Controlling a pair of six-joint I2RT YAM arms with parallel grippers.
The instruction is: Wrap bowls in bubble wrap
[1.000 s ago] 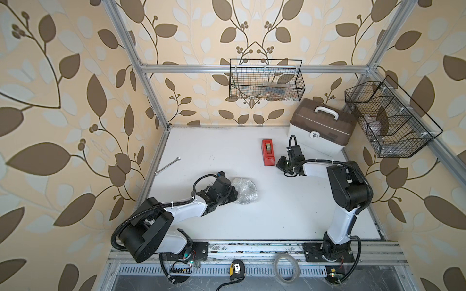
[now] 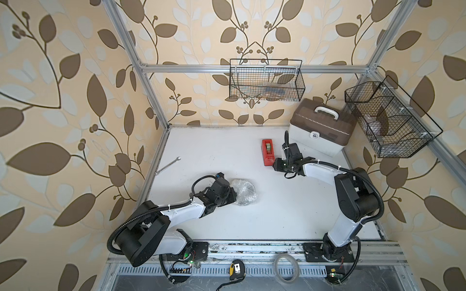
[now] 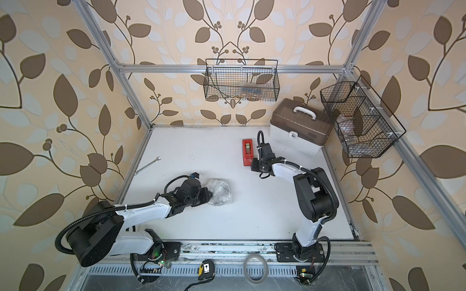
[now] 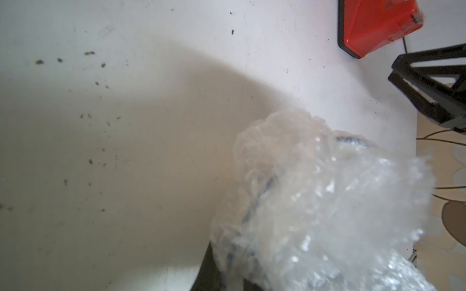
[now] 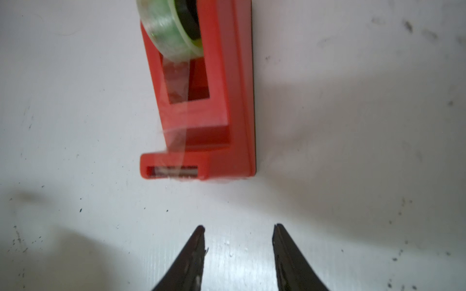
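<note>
A bowl in crinkled bubble wrap (image 2: 245, 193) sits low at the middle front of the white table (image 2: 203, 145), its dark rim faintly showing through in the left wrist view. My left gripper (image 2: 232, 196) is shut on the wrapped bowl at its left side; its fingers are mostly hidden by the wrap. A red tape dispenser (image 5: 233, 121) stands behind the bowl, with clear tape stretched from its roll (image 5: 172, 34) to the cutter end. My right gripper is open just short of that cutter end, nothing between its fingers.
A brown-lidded box (image 2: 315, 140) fills the back right. A wrench (image 2: 167, 165) lies on the left. Wire baskets (image 2: 267, 89) hang on the back and right frames. The back left of the table is clear.
My right gripper has shifted slightly left toward the front end of the dispenser. The left gripper and wrapped bowl have moved very slightly left and toward the front.
</note>
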